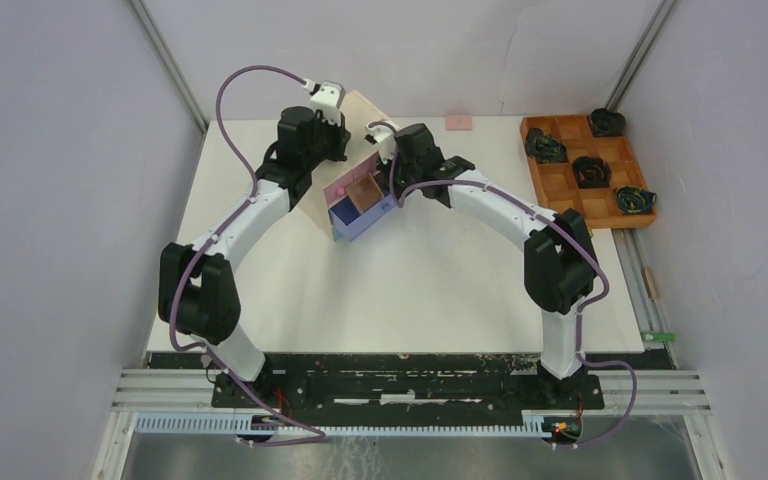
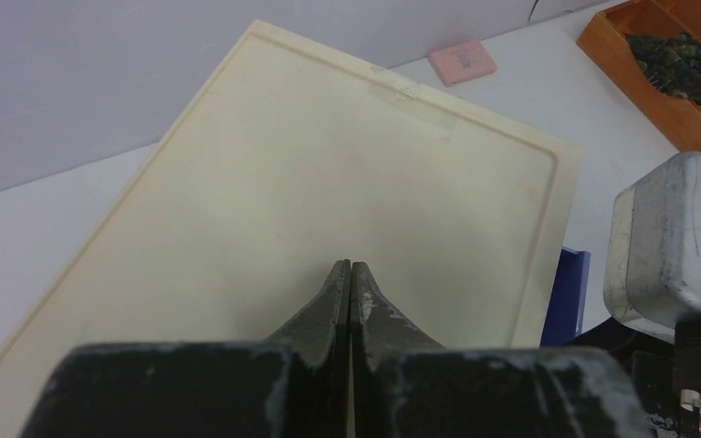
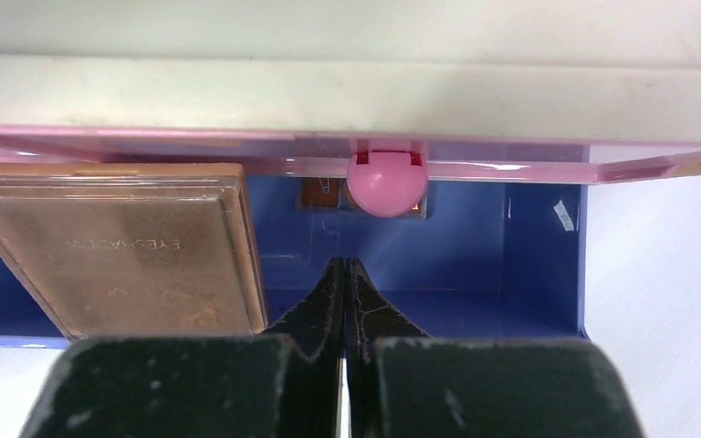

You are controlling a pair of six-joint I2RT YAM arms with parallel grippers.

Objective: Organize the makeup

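Note:
A cream lid (image 2: 347, 155) stands tilted in the top view's middle, with my left gripper shut at it; what sits between its fingertips is hidden. Beneath the lid is a blue-and-pink box (image 1: 365, 225). In the right wrist view my right gripper is shut, nothing visible between its fingers, over the box's blue compartment (image 3: 447, 237). A brown eyeshadow palette (image 3: 123, 246) leans at that view's left, and a round pink item (image 3: 386, 182) sits at the pink rim, partly covering a small palette (image 3: 319, 192).
A wooden organizer (image 1: 550, 185) with dark green bundles stands at the right of the table. A small pink block (image 1: 458, 122) lies at the back edge. The front and left of the table are clear.

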